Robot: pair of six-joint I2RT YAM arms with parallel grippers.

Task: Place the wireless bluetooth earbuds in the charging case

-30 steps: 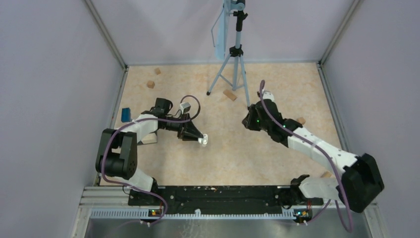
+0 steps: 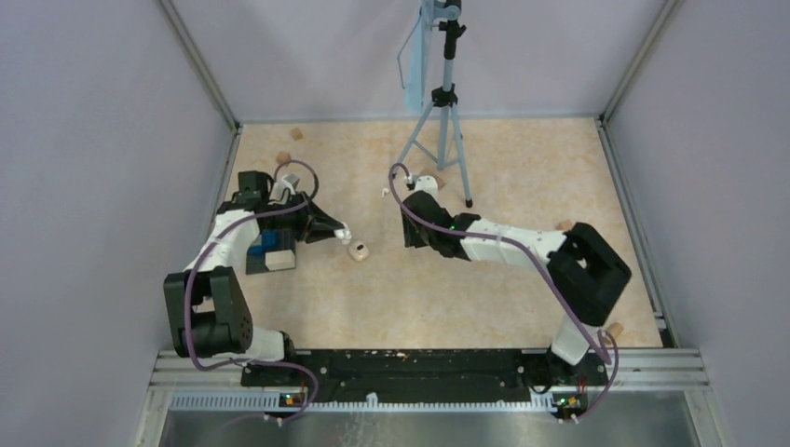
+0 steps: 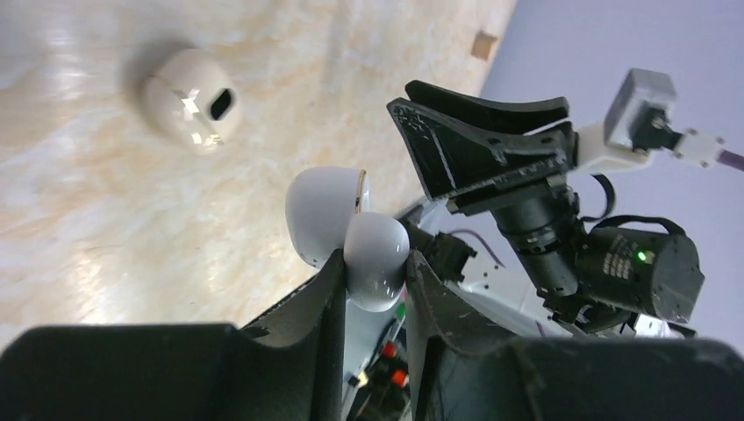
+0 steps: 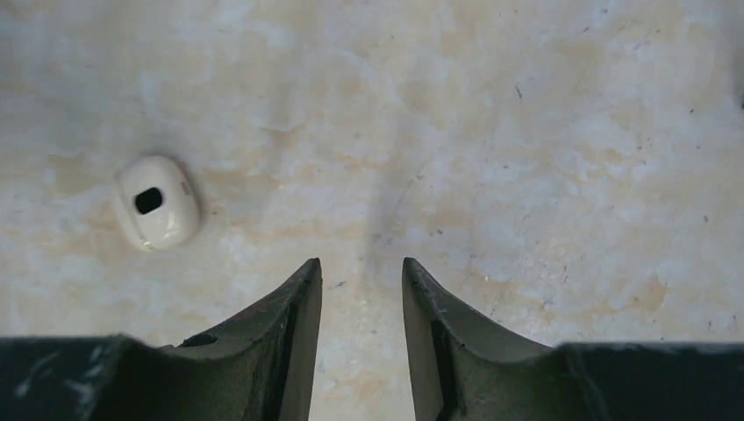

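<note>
My left gripper is shut on a white glossy piece (image 3: pixel 375 259), apparently the opened charging case (image 2: pixel 342 233). A small white object with a dark window lies on the table just right of it in the top view, also seen as the white object (image 4: pixel 158 202) left of my right gripper's fingers in the right wrist view. My right gripper is open over bare table, pointing down, with nothing between its fingers. A tiny white item (image 2: pixel 385 192) lies behind, near the middle.
A tripod (image 2: pixel 445 130) stands at the back middle. A tray with boxes (image 2: pixel 279 261) is under the left arm. Small wooden blocks (image 2: pixel 296 133) lie around the edges. The front middle of the table is clear.
My left gripper has moved left with the white piece, uncovering the object on the table. My right arm has swung left and inward, its gripper now over the middle.
</note>
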